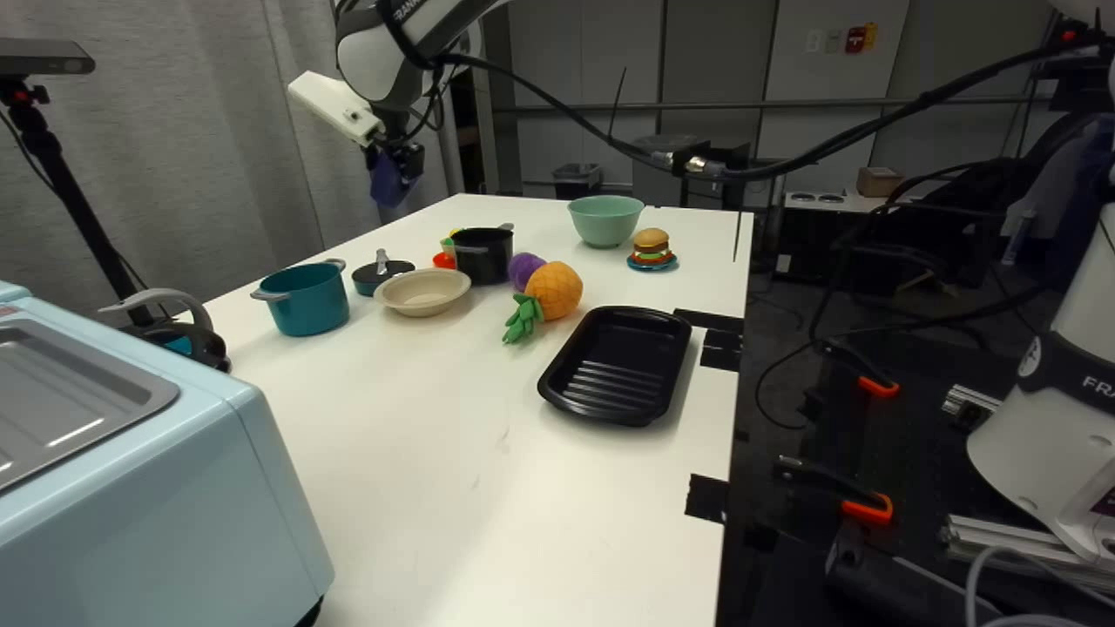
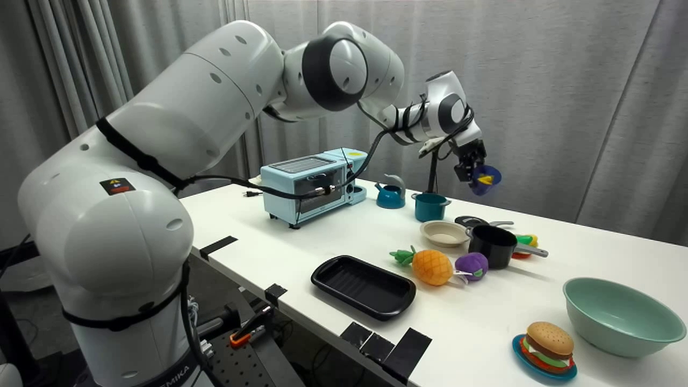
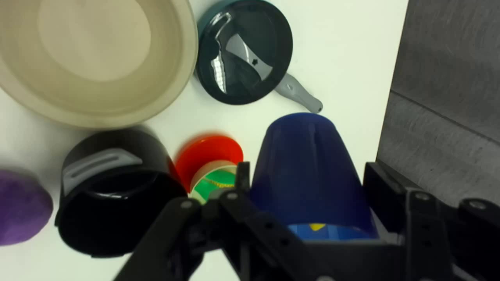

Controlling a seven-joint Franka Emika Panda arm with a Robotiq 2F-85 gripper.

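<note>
A dark blue cup (image 3: 307, 164) is held between the fingers of my gripper, which is shut on it. In exterior view 1 the cup (image 1: 388, 179) hangs well above the far left edge of the white table. Exterior view 2 shows the cup's open mouth (image 2: 488, 180) facing the camera, tilted, with something yellow inside. From the wrist, a small dark pan (image 3: 243, 56) with a grey-handled utensil lies beyond the cup. A red cup or bowl (image 3: 201, 152) and a green-and-cream item (image 3: 215, 182) are to its left, partly hidden by a finger.
Near the cup stand a black pot (image 2: 493, 245), a beige bowl (image 2: 445, 233) and a teal pot (image 2: 430, 206). A pineapple toy (image 2: 432, 267), purple vegetable (image 2: 472, 265), black tray (image 2: 363, 286), green bowl (image 2: 619, 316), burger (image 2: 548, 348) and blue toaster oven (image 2: 309, 187) are spread around.
</note>
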